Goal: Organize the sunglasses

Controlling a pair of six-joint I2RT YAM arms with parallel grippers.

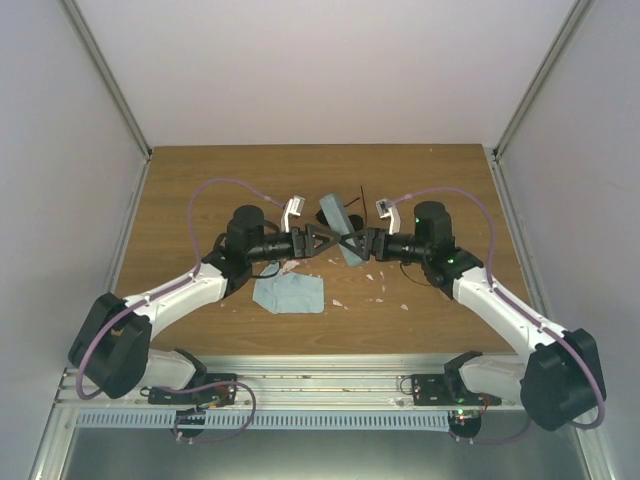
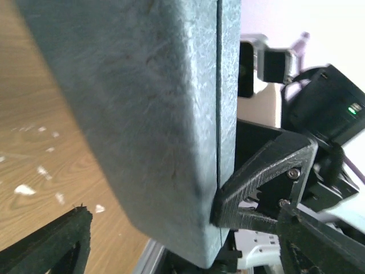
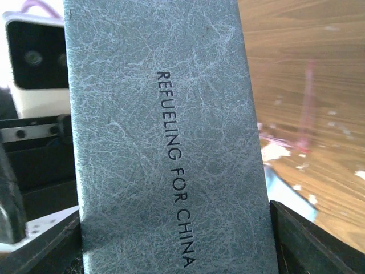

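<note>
My right gripper (image 1: 357, 243) is shut on a grey-blue glasses case (image 1: 342, 214), raised above the table. In the right wrist view the case (image 3: 171, 137), lettered "REFUELING FOR CHINA", fills the space between its fingers. The left wrist view shows the case (image 2: 142, 103) tilted, its lower end near my left gripper, whose fingers (image 2: 48, 245) stand wide apart on either side. Whether they touch it cannot be told. Behind the case lie dark sunglasses (image 1: 356, 222) on the table, partly covered, one thin arm pointing back.
A pale blue cloth (image 1: 290, 293) lies by the left arm. A thin pink item (image 3: 308, 108) shows blurred beyond the case. Small white scraps (image 2: 24, 190) dot the wood. Both grippers are close together mid-table; the back of the table (image 1: 250, 165) is clear.
</note>
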